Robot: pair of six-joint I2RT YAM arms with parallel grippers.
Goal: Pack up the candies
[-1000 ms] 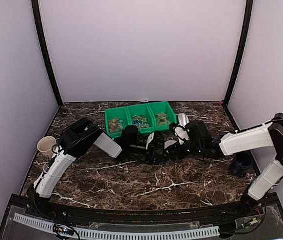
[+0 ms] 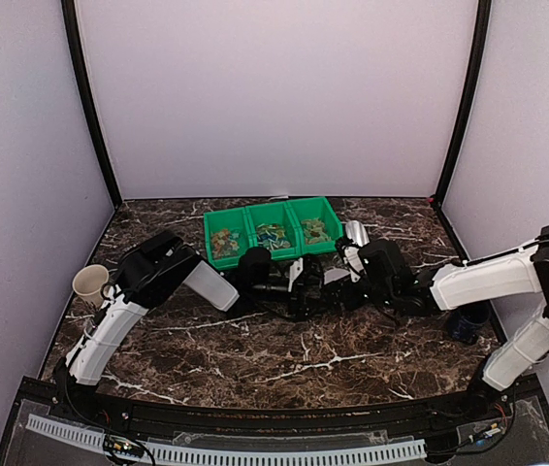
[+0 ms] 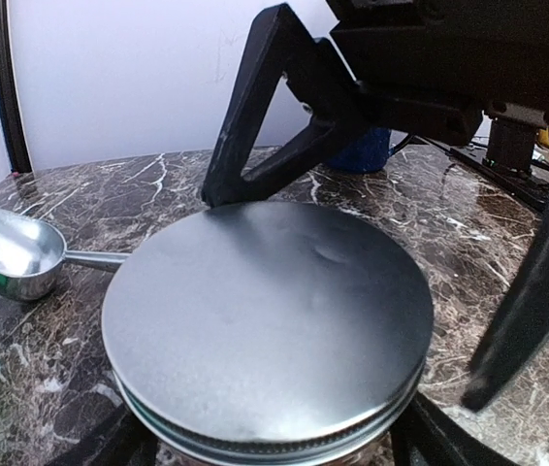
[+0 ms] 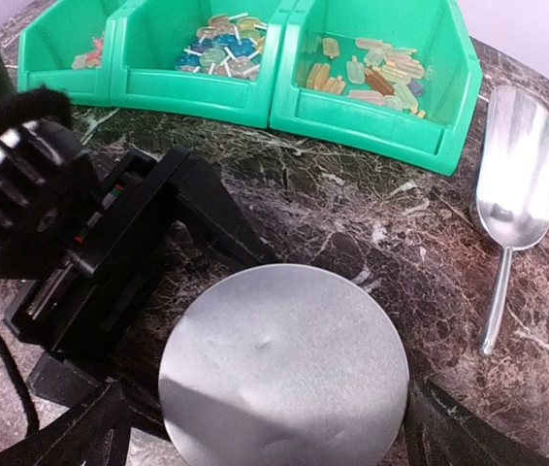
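Observation:
A silver-lidded jar sits between my two grippers at table centre, its lid filling the left wrist view (image 3: 265,320). My left gripper (image 2: 308,291) is around it, part open by the look of its fingers in the right wrist view. My right gripper (image 2: 342,283) has its fingertips at the jar's sides; whether they grip it is unclear. Three green bins (image 4: 371,146) hold candies: gummies, lollipops and ice-pop shaped sweets.
A metal scoop (image 4: 515,175) lies right of the bins. A white cup (image 2: 90,282) stands at the left edge, a dark blue container (image 2: 467,320) at the right. The front of the table is clear.
The right arm has shifted slightly at the table centre over the last second. The left arm looks nearly still.

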